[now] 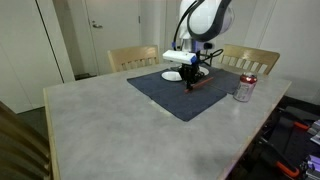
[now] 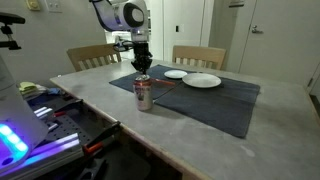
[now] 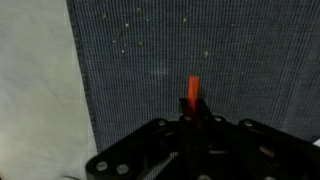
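Observation:
A thin orange-red stick (image 3: 194, 88) juts forward from my gripper in the wrist view; the fingers are shut on its near end. Below it spreads a dark, finely striped cloth (image 3: 130, 70). In exterior view 1 my gripper (image 1: 187, 88) is low over the dark cloth (image 1: 192, 103), with the red stick (image 1: 201, 84) reaching to its right. Exterior view 2 shows the stick (image 2: 162, 84) behind the can, close to the cloth. Whether it touches the cloth, I cannot tell.
White plates (image 2: 203, 80) lie on the cloth's back part. A red and silver can (image 1: 245, 88) stands at the table's right side. Chairs (image 2: 198, 57) line the far side. The table's left half (image 1: 100, 120) is clear.

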